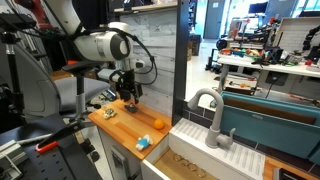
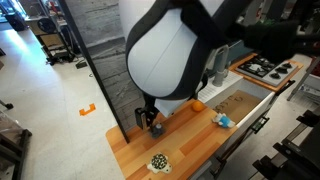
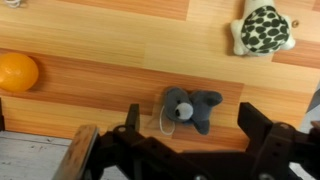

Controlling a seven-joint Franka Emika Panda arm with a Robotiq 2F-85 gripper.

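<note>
A small grey plush toy lies on the wooden counter in the wrist view, just beyond and between the fingertips. My gripper is open above it, its black fingers spread left and right with nothing held. In exterior view 1 the grey toy is partly hidden below the gripper. Exterior view 2 has the toy close under the fingers. A white toy with a dark spotted back rests farther off, and an orange sits to the left.
A blue and white toy lies near the counter's front edge. To the right are a sink and a tall grey faucet. A grey wall panel borders the counter behind the toys.
</note>
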